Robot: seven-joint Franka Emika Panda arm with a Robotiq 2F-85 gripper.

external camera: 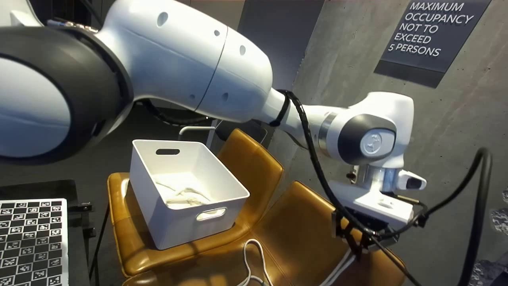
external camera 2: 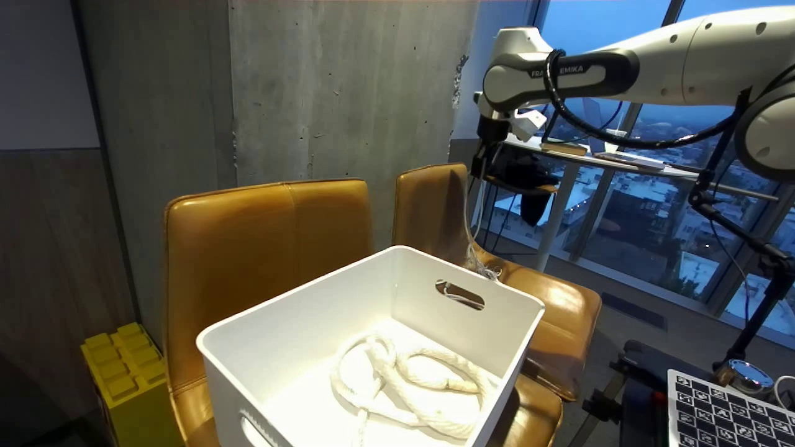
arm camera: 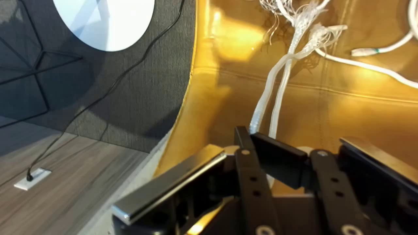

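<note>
Two strands of a white rope (arm camera: 263, 99) rise from the leather seat into my gripper, which is shut on them. Below, the rope's frayed ends and loose white cords rest on the tan chair (arm camera: 219, 94). From exterior view 2 my gripper (external camera 2: 481, 167) stands high over the right-hand chair, with the white strands (external camera 2: 469, 208) hanging from it down to the seat. In exterior view 1 the gripper (external camera: 357, 248) is in front of the chair back. A white bin (external camera 2: 298, 309) on the other chair holds a thick cream rope (external camera 2: 402, 387), loosely coiled.
A checkered calibration board (external camera: 33, 243) lies on a dark stand beside the chairs. On the floor is a yellow block-shaped box (external camera 2: 130, 380). A concrete wall (external camera: 362, 143) rises behind the chairs. The space above the bin is clear.
</note>
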